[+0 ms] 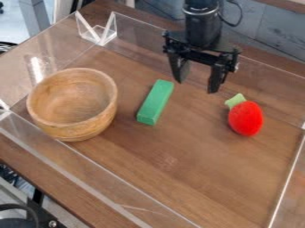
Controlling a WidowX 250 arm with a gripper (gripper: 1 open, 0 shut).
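My black gripper (195, 75) hangs open over the back middle of the table, its two fingers spread wide with nothing between them. A green block (155, 101) lies below it to the left. To the right lies a red, rounded object (245, 118) with a small pale green piece (234, 101) at its upper left. A wooden bowl (71, 104) stands on the left.
The wooden table (167, 178) has clear low panels (96, 29) along its edges. The front middle of the table is bare. A cable loops behind the arm at the top.
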